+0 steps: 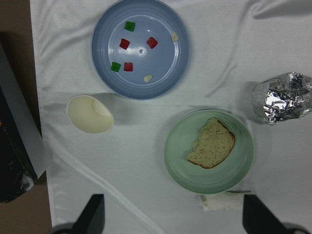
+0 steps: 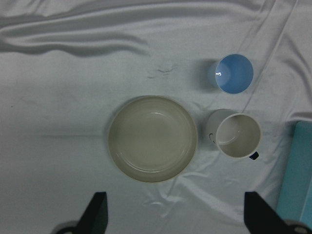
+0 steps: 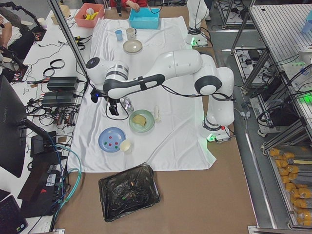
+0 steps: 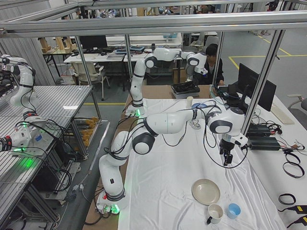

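Note:
A green plate (image 1: 185,146) holds a bread slice (image 1: 211,144). A blue plate (image 1: 104,53) carries small red, green and pale pieces; a pale cup (image 1: 87,114) lies near it, and a foil-wrapped item (image 1: 281,97) is to the right. My left gripper hovers open above these, fingers wide apart. In the right wrist view, a beige plate (image 2: 152,139), white mug (image 2: 238,134) and blue cup (image 2: 235,73) lie below my open right gripper.
A black bag-covered tray (image 3: 129,192) sits beyond the cloth's near edge. A turquoise bin (image 3: 144,17) stands at the far end. Monitors and cables line the side table. Much of the white cloth is bare.

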